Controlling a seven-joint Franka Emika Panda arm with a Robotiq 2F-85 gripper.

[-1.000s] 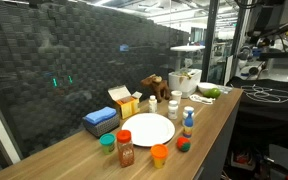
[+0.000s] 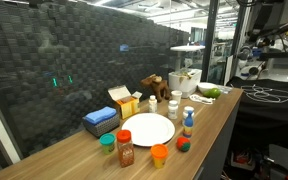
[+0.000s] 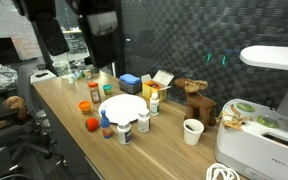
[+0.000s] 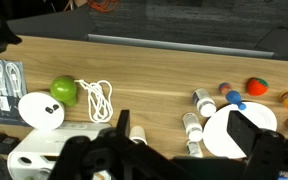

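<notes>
My gripper stands open high above the wooden table (image 4: pixel 164 85), its dark fingers wide apart with nothing between them. Under it in the wrist view are several white bottles (image 4: pixel 193 127) and, to their right, a round white plate (image 4: pixel 216 134). A blue bottle (image 2: pixel 188 126) and a red tomato-like item (image 2: pixel 183 144) sit near the table's front edge. Left of them in exterior view 1 are an orange cup (image 2: pixel 159 155), a red-lidded jar (image 2: pixel 125 148) and a green cup (image 2: pixel 107 143). Large blurred dark parts of the arm (image 3: pixel 52 37) cover the upper left of exterior view 2.
Along the back stand a blue-topped dark basket (image 3: pixel 129 80), an open yellow box (image 3: pixel 161 82), a brown toy animal (image 3: pixel 199 102) and a white mug (image 3: pixel 193 130). A white appliance (image 3: pixel 256 145), green fruit (image 4: pixel 64 89) and white cord (image 4: pixel 96 101) occupy the far end.
</notes>
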